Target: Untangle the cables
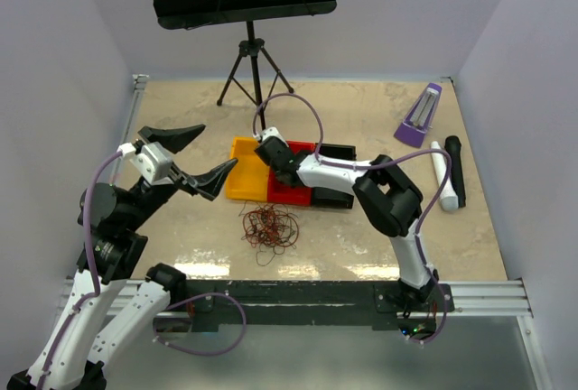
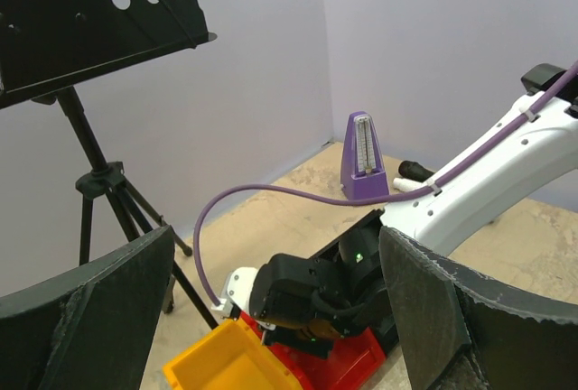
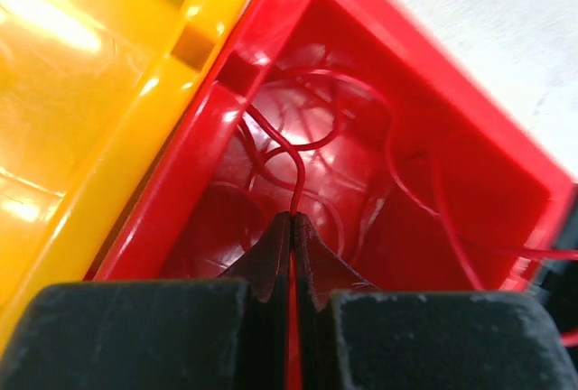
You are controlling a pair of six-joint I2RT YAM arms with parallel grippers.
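Note:
A tangle of red and dark cables [image 1: 269, 227] lies on the table in front of the bins. Over the red bin [image 1: 303, 146], my right arm reaches down, hiding its fingertips from the top view. In the right wrist view my right gripper is shut, its tips pinching a thin red cable [image 3: 291, 151]. More red cable loops lie on that bin's floor, and strands cross its right side. My left gripper [image 1: 219, 145] stands open left of the yellow bin [image 1: 246, 182], nothing between its wide-spread fingers [image 2: 99, 309].
A black bin [image 1: 339, 151] adjoins the red one. A music stand [image 1: 253, 47] rises behind; a purple metronome [image 1: 418, 116], a white cylinder [image 1: 442, 173] and a black one [image 1: 454, 171] lie at right. The right front of the table is clear.

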